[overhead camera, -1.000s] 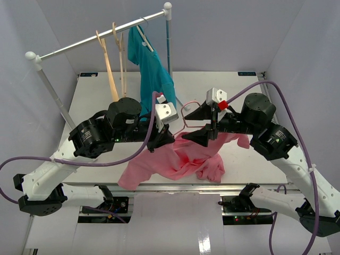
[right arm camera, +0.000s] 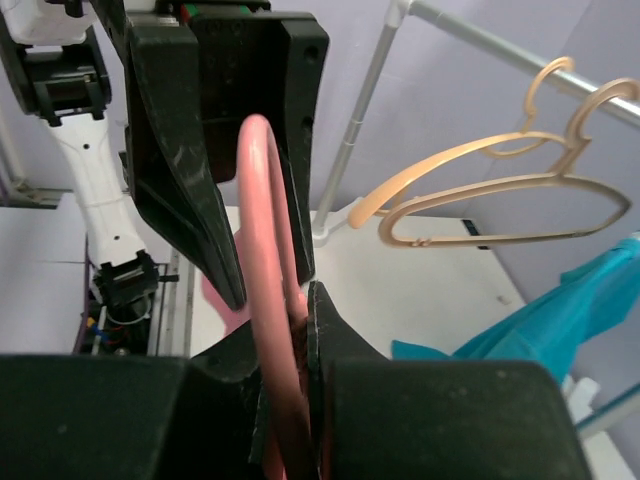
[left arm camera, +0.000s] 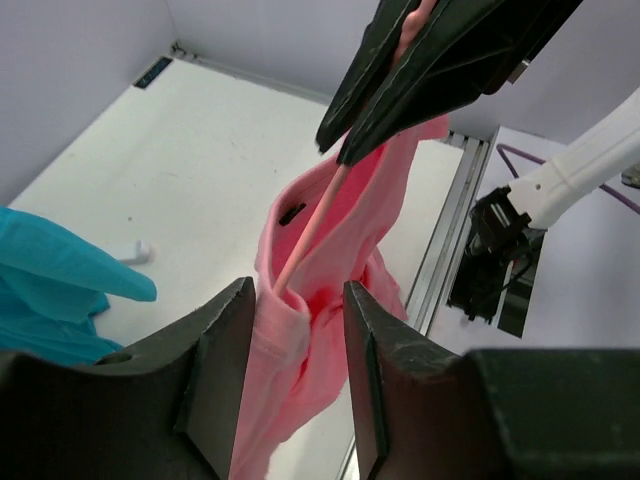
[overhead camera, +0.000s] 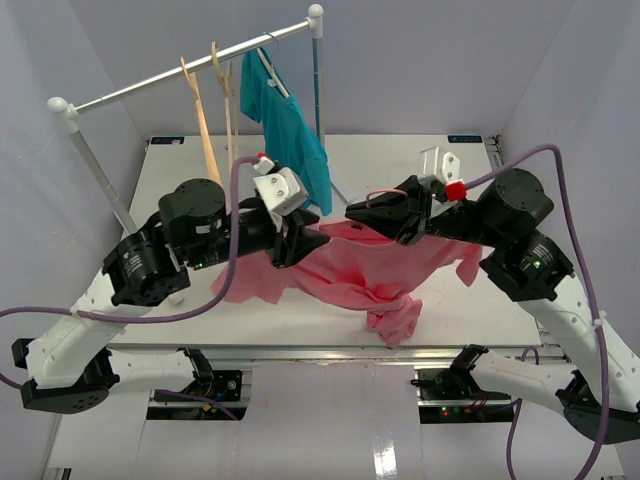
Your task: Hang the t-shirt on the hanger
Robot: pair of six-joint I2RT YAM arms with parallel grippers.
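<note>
A pink t-shirt [overhead camera: 350,275] hangs in folds between the grippers over the white table [overhead camera: 450,310]. A thin pink hanger runs from my right gripper [overhead camera: 385,215], which is shut on it, down into the shirt's opening in the left wrist view. My left gripper has its two fingers apart on either side of the shirt where the hanger enters; whether it grips the cloth is unclear. In the top view that gripper [overhead camera: 298,238] is left of and below the right one.
A white rail [overhead camera: 240,48] stands at the back left with wooden hangers [overhead camera: 205,130] and a teal t-shirt [overhead camera: 285,130] on it. The table's front edge is below the pink shirt.
My right gripper has risen rightward with the pink hanger and turned. The left gripper has shifted left and up, and the pink shirt is lifted and spread more to the left.
</note>
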